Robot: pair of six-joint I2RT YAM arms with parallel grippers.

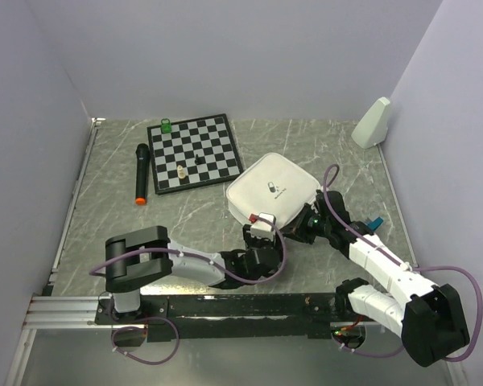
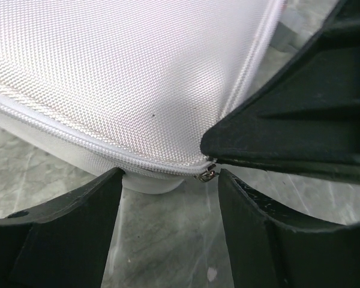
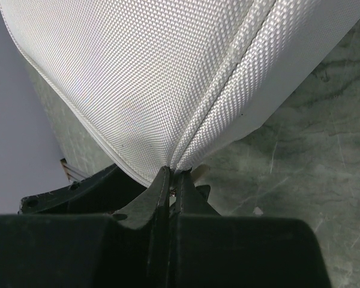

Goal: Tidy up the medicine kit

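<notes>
The white medicine kit bag (image 1: 270,181) lies on the marble table, its front corner between my two grippers. In the left wrist view my left gripper is open around the zippered edge of the bag (image 2: 108,72), with the zipper end between its fingertips. My right gripper (image 1: 299,227) is shut at the bag's front right corner; in the right wrist view its fingertips meet at the zipper seam of the fabric, and whether they pinch any cloth is hard to tell.
A chessboard (image 1: 193,153) with small pieces and a black microphone (image 1: 142,169) are at the back left. A white device (image 1: 372,121) stands at the back right, and a blue item (image 1: 375,223) lies right of the right arm. The front left table area is clear, apart from the left arm over it.
</notes>
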